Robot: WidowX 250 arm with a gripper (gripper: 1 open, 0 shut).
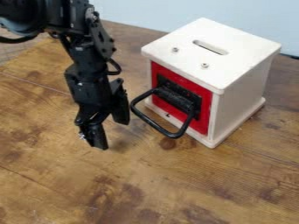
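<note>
My black gripper (96, 131) hangs low over the wooden table on the left, pointing down, to the left of a white wooden box (239, 66). The box has a slot on top, a red front panel (202, 122) and a black part on that panel, with a black loop handle (163, 129) sticking out toward me. The gripper is apart from the handle; whether its fingers are open or shut is hard to make out.
The wooden table (146, 192) is bare across the foreground and to the right of the box. A pale wall stands behind.
</note>
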